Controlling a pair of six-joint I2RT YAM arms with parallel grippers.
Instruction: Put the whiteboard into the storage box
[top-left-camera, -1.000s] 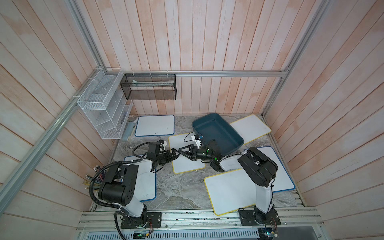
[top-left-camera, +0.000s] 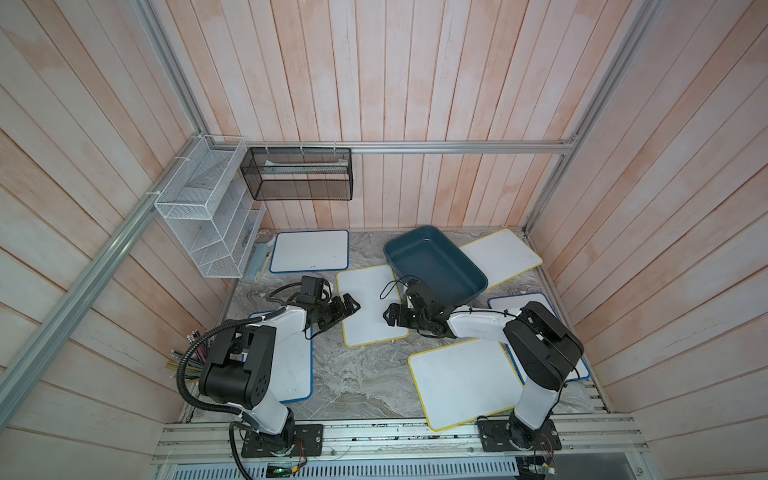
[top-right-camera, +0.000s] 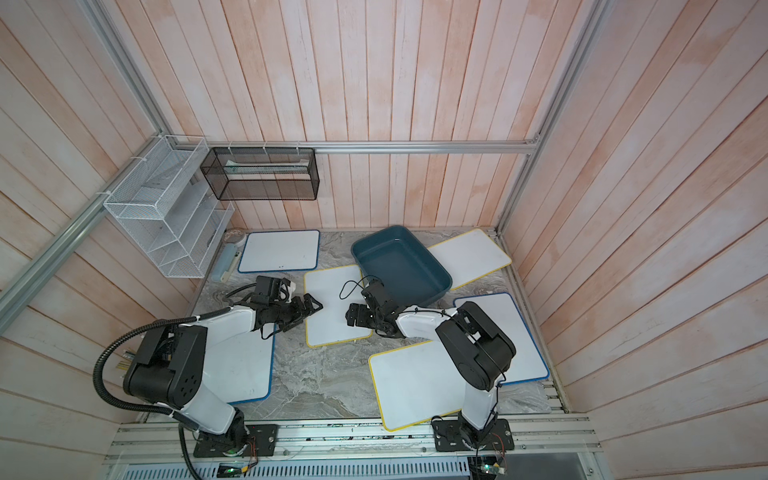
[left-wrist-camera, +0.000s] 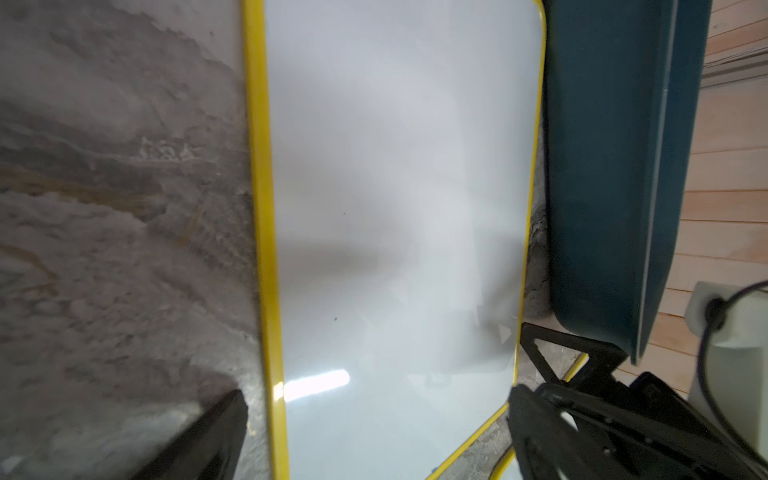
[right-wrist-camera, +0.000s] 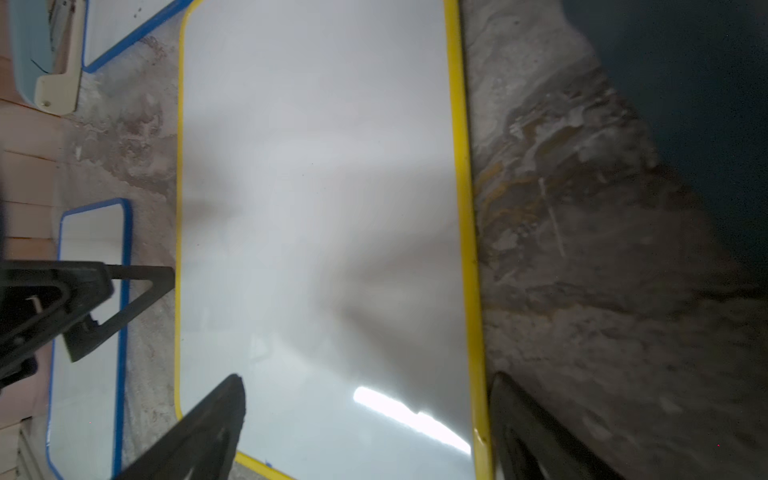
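A white board with a yellow rim (top-left-camera: 368, 296) lies flat on the grey table between my two arms. My left gripper stands open at its left side; in the left wrist view one finger is past the yellow edge over the table and the other reaches toward the far corner. Over the right part of the board, my right gripper is open too, its fingers spread with the right yellow edge close to one of them. The dark teal storage box (top-left-camera: 436, 260) sits empty just behind and right of this board.
Other whiteboards lie around: yellow-rimmed ones at front right (top-left-camera: 464, 380) and back right (top-left-camera: 502, 254), blue-rimmed ones at back left (top-left-camera: 310, 251), left (top-left-camera: 292, 360) and right (top-left-camera: 552, 328). Wire racks (top-left-camera: 212, 204) hang at the left. Bare table shows at front centre.
My right gripper has turned and settled lower beside the board's right edge, its arm shifting. The left gripper has moved only slightly. The board has barely shifted, if at all.
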